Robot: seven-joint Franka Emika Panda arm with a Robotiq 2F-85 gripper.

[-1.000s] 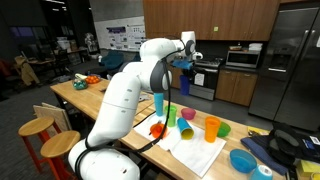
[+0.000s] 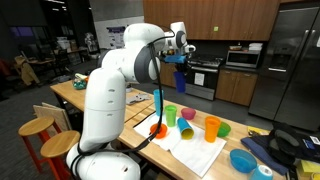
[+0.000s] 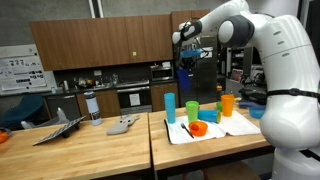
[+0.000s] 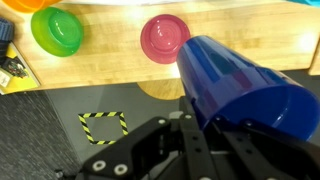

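Note:
A dark blue cup (image 4: 245,88) is held in my gripper, which is shut on its near edge. The cup fills much of the right side of the wrist view, tilted toward the camera. In exterior view 1 the same blue cup (image 2: 181,78) hangs high beneath my gripper (image 2: 184,63), well above the table. Exterior view 2 also has the blue cup (image 3: 185,78) up in the air, apart from everything on the table. Exactly how the fingers grip the rim is too small to tell in the exterior views.
On the table stand a light blue cup (image 2: 158,101), a green cup (image 2: 171,115) and an orange cup (image 2: 211,128), and a blue cup with a yellow inside lies on its side. A pink bowl (image 4: 165,38) and green bowl (image 4: 57,32) lie near the table edge. Bare wood (image 3: 80,148) spreads at the left in exterior view 2.
The arm has risen and shifted slightly left in exterior view 1, carrying the blue cup upward. The things on the table have not moved.

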